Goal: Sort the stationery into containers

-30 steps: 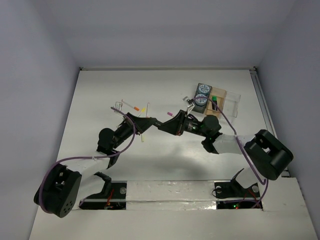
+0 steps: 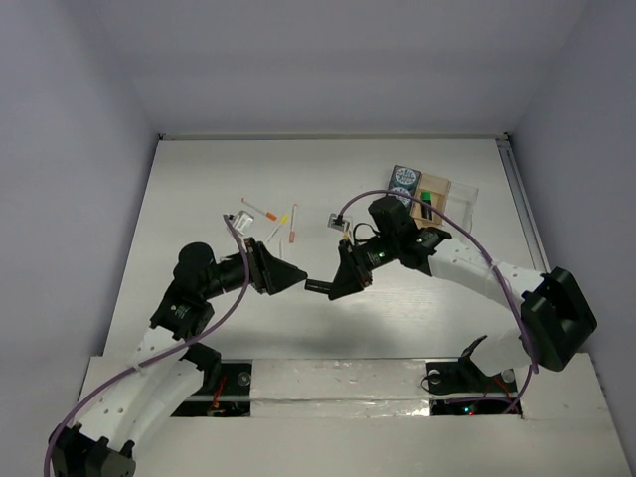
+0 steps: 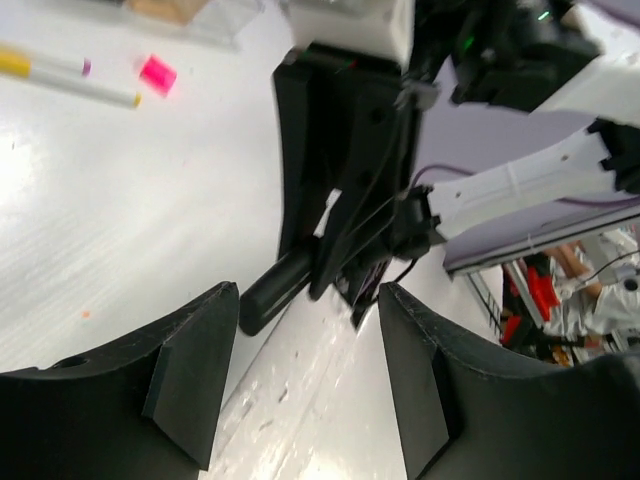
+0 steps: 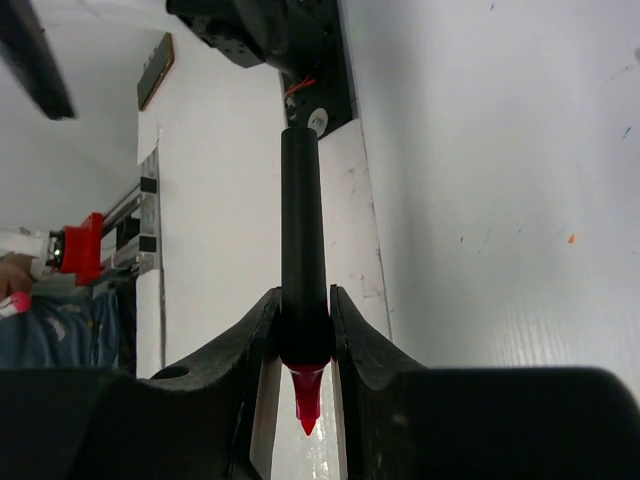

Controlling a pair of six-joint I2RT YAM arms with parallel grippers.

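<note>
A black marker [image 4: 300,220] with a red tip is clamped in my right gripper, its long body pointing away from the fingers. From above, its dark end [image 2: 317,286] sticks out toward my left gripper [image 2: 299,280]. The left gripper stands open, with nothing gripped between its fingers; in the left wrist view the marker's blunt end [image 3: 268,300] lies ahead of the gap. White pens with orange ends [image 2: 259,209] and a yellow-ended pen [image 2: 285,219] lie loose on the table behind the left gripper.
At the back right sit a wooden container [image 2: 442,187] with a green-ended marker [image 2: 426,199] in it, a clear tray [image 2: 465,194] and a dark box with round patterns [image 2: 405,177]. The table's front middle is clear.
Earlier the two grippers met at the marker near mid-table. Now a small gap separates them, and the marker's end is exposed in the right gripper. Both arms have shifted toward the front.
</note>
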